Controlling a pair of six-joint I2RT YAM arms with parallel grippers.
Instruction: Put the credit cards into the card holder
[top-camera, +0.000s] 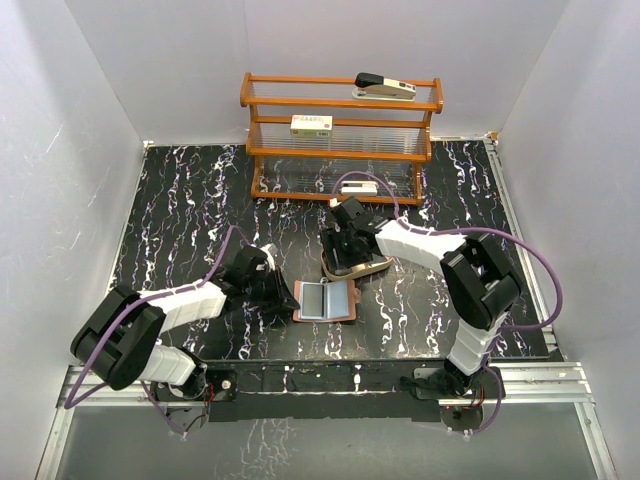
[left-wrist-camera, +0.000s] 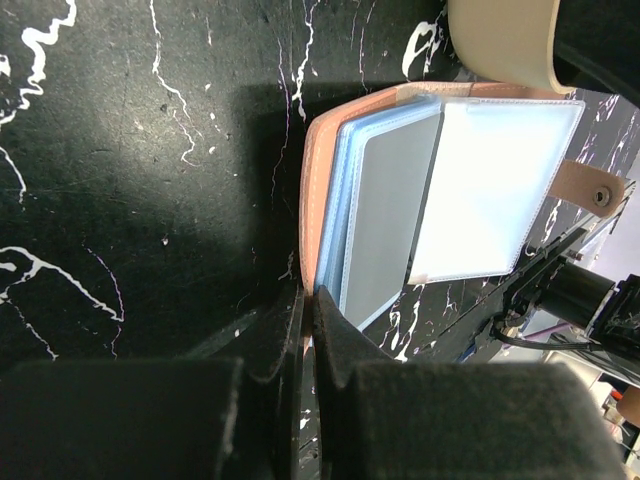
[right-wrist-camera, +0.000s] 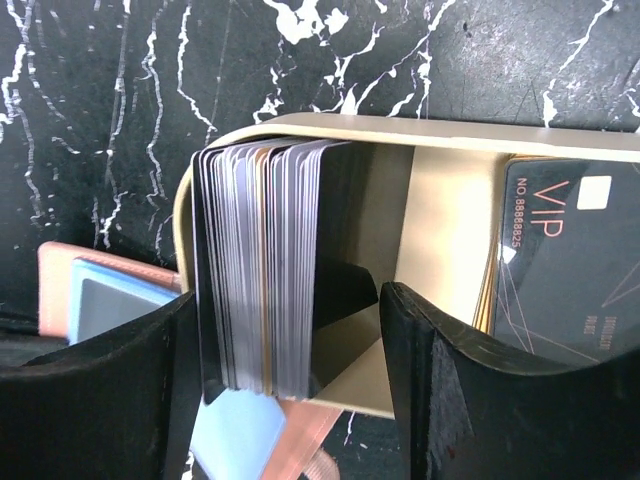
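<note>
The card holder (top-camera: 338, 302), a tan-edged booklet with clear blue sleeves, lies spread at centre front. My left gripper is shut at its left edge, the thin tan cover edge (left-wrist-camera: 311, 240) running down between the fingertips. Behind the holder stands an oval beige tray (right-wrist-camera: 462, 200). In its left end, a stack of cards (right-wrist-camera: 262, 270) stands on edge between the fingers of my right gripper. That gripper is part open: its left finger (right-wrist-camera: 183, 320) is against or close to the stack, with a gap before the right finger.
A black VIP card (right-wrist-camera: 570, 250) lies in the tray's other end. At the back a wooden shelf (top-camera: 345, 78) carries a stapler (top-camera: 384, 88) and a small box (top-camera: 311, 125). The tabletop at left and far right is clear.
</note>
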